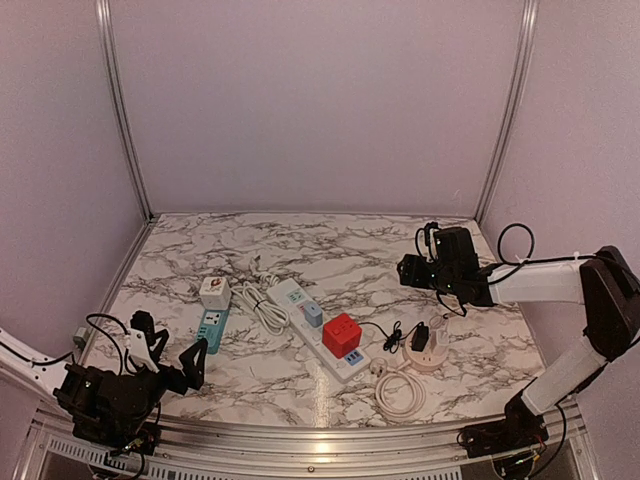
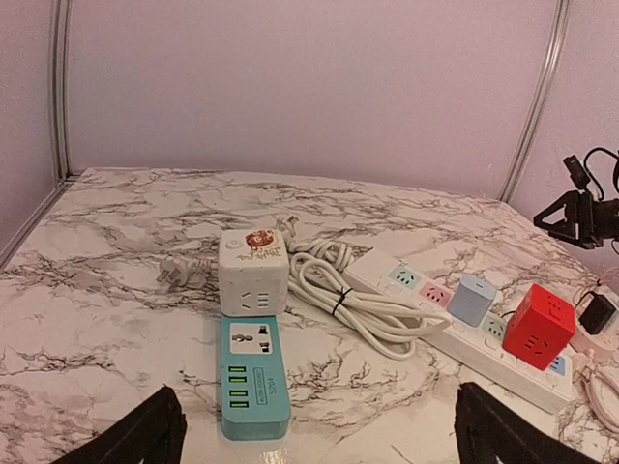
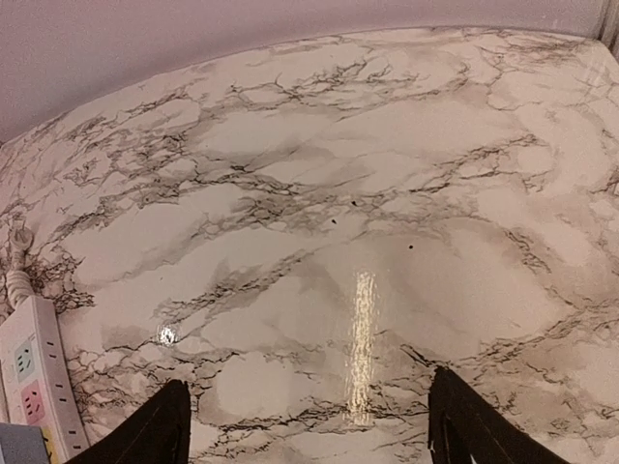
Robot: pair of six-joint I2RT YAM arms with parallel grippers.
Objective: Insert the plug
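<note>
A long white power strip (image 1: 295,298) carries a light-blue cube (image 1: 312,315) and a red cube (image 1: 342,335). A black plug (image 1: 421,336) with a cord stands on a round pinkish socket base (image 1: 427,356). A teal strip (image 2: 254,391) lies under or against a white cube (image 2: 253,273) on the left. My left gripper (image 1: 182,350) is open at the near left, low beside the teal strip. My right gripper (image 1: 408,270) hangs at the back right above bare table, its fingers apart with nothing between them, as the right wrist view shows.
A coiled white cable (image 1: 265,310) lies between the strips, and another coil (image 1: 400,410) is at the front. The back and far right of the marble table (image 3: 271,155) are clear.
</note>
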